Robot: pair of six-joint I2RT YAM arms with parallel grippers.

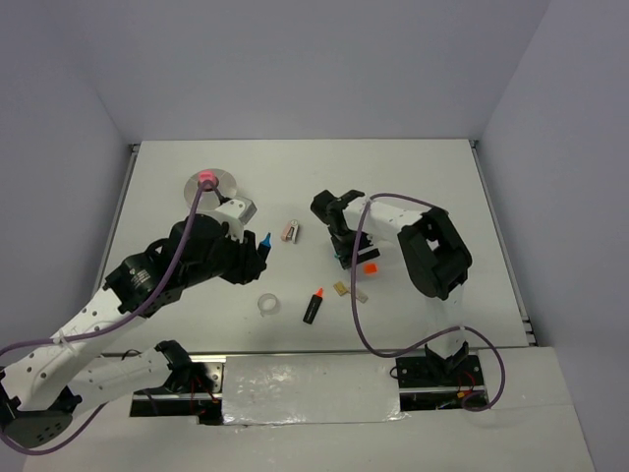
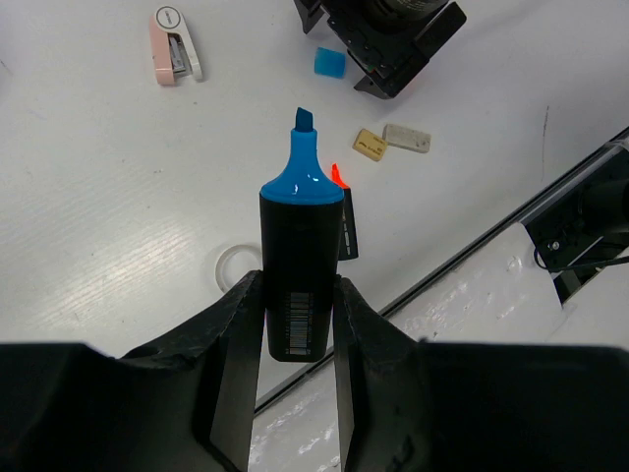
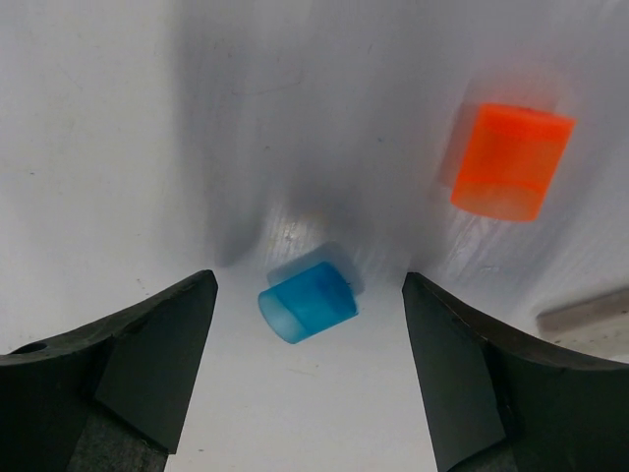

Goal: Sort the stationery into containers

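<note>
A highlighter (image 2: 301, 246) with a black body and blue tip, its cap off, stands tip-up in my left gripper, which is shut on it above the table. Under my right gripper lies a blue cap (image 3: 309, 302) on the table, between the parted fingers and touching neither. An orange cap (image 3: 512, 161) lies a little to the side. The other marker (image 1: 314, 306), black with an uncovered orange tip, lies at the front. A stapler (image 1: 291, 231) in pink and white is at mid-table.
Two small erasers, one tan (image 2: 371, 145) and one grey (image 2: 407, 138), lie near the orange-tipped marker. A clear tape ring (image 1: 268, 304) is at front left. At back left stands a round container (image 1: 225, 184) with something pink. The back right is clear.
</note>
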